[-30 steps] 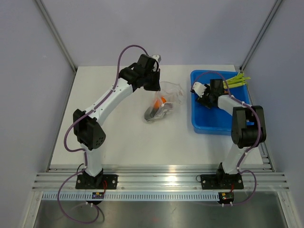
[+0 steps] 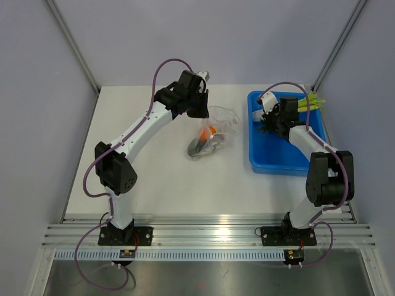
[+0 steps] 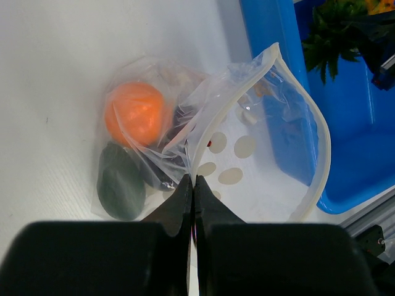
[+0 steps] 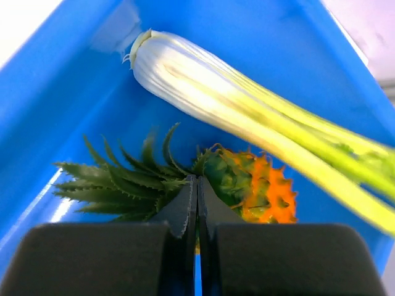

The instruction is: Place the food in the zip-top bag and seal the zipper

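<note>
A clear zip bag (image 3: 259,142) lies open-mouthed on the table, holding an orange fruit (image 3: 136,111) and a dark green oval item (image 3: 120,182). My left gripper is shut on the bag's edge. In the blue bin (image 2: 278,160), my right gripper is shut over a pineapple's leaves (image 4: 117,191), beside its orange body (image 4: 265,203); whether any leaf is caught between the fingertips is unclear. A celery bunch (image 4: 241,117) lies above the pineapple in the right wrist view.
The blue bin fills the right side of the table, its left wall close to the bag. The table's left and front areas are clear apart from my left arm above it.
My right arm has shifted over the bin, its elbow moving toward the front right and its wrist rising in the top view. The left arm and bag are unchanged.
</note>
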